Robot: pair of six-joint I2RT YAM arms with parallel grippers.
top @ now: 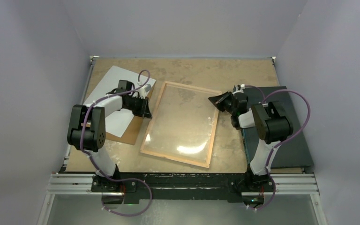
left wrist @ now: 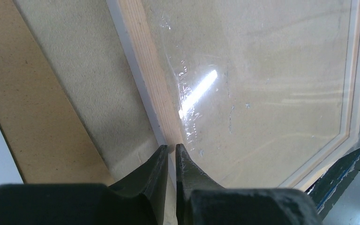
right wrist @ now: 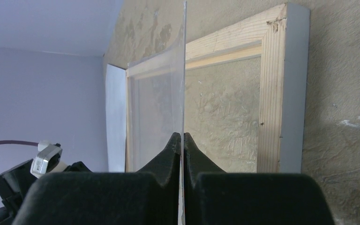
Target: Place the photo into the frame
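Observation:
The pale wooden frame [top: 176, 157] lies flat in mid-table, slightly turned. A clear sheet [right wrist: 161, 103] covers its opening. In the right wrist view this sheet rises at its edge, and my right gripper is shut on it above the frame's upper right corner. My left gripper is at the frame's left bar, its fingertips a narrow gap apart and no sheet visible between them. Beside that bar, part of the clear sheet's crinkled edge shows. A blank white sheet [top: 117, 119] lies on the left; no printed picture is visible.
Under the white sheet is a brown board [top: 132, 132], left of the frame. A large dark panel [top: 283, 126] takes up the right side, beneath the right arm. Bare table [top: 197, 70] shows behind the frame.

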